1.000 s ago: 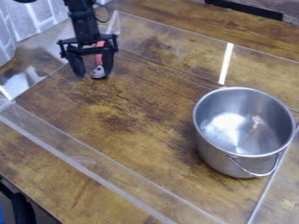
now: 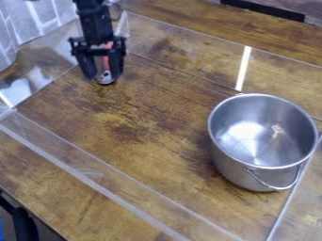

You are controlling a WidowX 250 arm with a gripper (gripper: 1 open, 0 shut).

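Observation:
The black gripper [image 2: 98, 58] is at the upper left of the camera view, hanging over a small object with red and silver parts [image 2: 108, 73] on the wooden table. Its fingers come down around or just in front of that object; whether they grip it is too small and blurred to tell. A large steel pot [image 2: 262, 141] with a wire handle stands at the right.
The wooden table [image 2: 138, 141] is bare across its middle and front. Clear strips run along its left and right sides, and a white tape strip [image 2: 244, 68] lies at the upper right.
The gripper is now slightly right of where it was about a second ago, over the red and silver object. The pot has not moved.

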